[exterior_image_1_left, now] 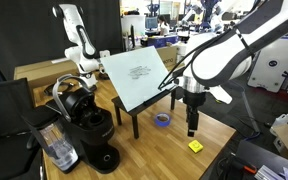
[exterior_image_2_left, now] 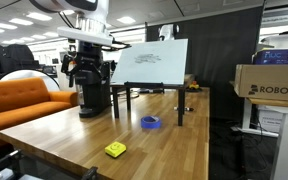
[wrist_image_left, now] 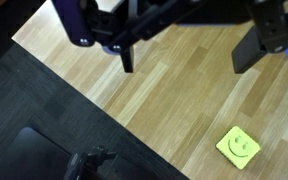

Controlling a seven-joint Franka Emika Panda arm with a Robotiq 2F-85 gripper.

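Note:
A yellow square sponge with a smiley face (wrist_image_left: 238, 147) lies flat on the wooden table; it also shows in exterior view 1 as a small yellow block (exterior_image_1_left: 195, 146) and near the table's front in exterior view 2 as a yellow sponge (exterior_image_2_left: 115, 150). My gripper is open above the table, with only bare wood visible between its fingers. In the wrist view the sponge sits below and to the right of that gap, clear of both fingers. A blue ring (exterior_image_2_left: 150, 122) rests on the table behind the sponge, partly cut off in the wrist view.
A whiteboard (exterior_image_2_left: 154, 63) leans on a dark stand over the table. A black coffee machine (exterior_image_1_left: 89, 125) occupies the left side in exterior view 1. Bare tabletop (exterior_image_1_left: 144, 155) surrounds the sponge. The table edge drops to dark floor (wrist_image_left: 59, 105).

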